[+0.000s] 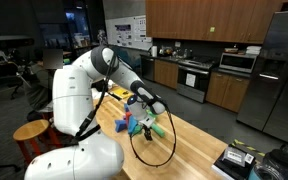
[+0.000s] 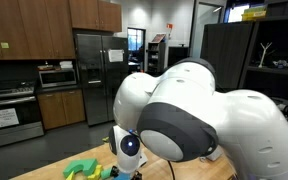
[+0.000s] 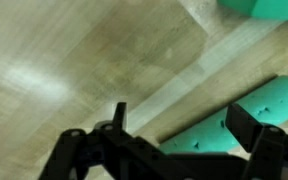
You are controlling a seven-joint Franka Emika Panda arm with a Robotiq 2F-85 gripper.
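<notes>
In the wrist view my gripper stands open, its two dark fingers apart. A teal strip with small dark holes point(image 3: 219, 130) lies slantwise on the wooden table, partly hidden by the right finger point(image 3: 240, 124). Part of a green piece point(image 3: 264, 7) shows at the top right corner. From exterior view 1, the gripper hangs low over the table among blue and green pieces, too small there to make out its fingers. Green pieces point(image 2: 81, 167) also lie left of the arm in exterior view 2.
Bare wooden table point(image 1: 189, 150) stretches to the right of the pieces. Dark items point(image 1: 274, 165) stand at its right end. A round orange stool point(image 1: 31, 130) is on the floor at left. Kitchen cabinets and a stove point(image 1: 193, 80) are far behind.
</notes>
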